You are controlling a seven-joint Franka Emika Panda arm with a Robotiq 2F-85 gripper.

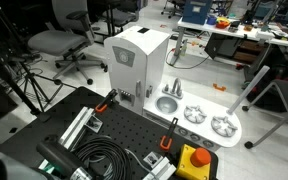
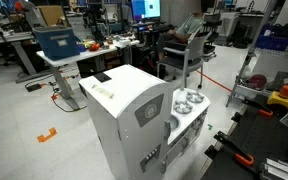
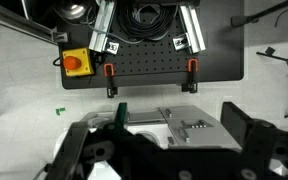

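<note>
A white toy cabinet stands upright at the table's far edge, its door closed. Beside it a white counter unit carries a small grey sink with a faucet, and two round burners. Exterior view 2 shows the same cabinet from its side, with the counter behind. In the wrist view my gripper is open, its dark blurred fingers wide apart and nothing visible between them. Below it lies part of the white kitchen set, partly hidden by the gripper. Neither exterior view clearly shows the gripper.
A black perforated table holds coiled black cable, metal rails and orange-handled clamps. A yellow box with a red button sits at its corner. Chairs and desks stand farther back; white floor lies open around the kitchen set.
</note>
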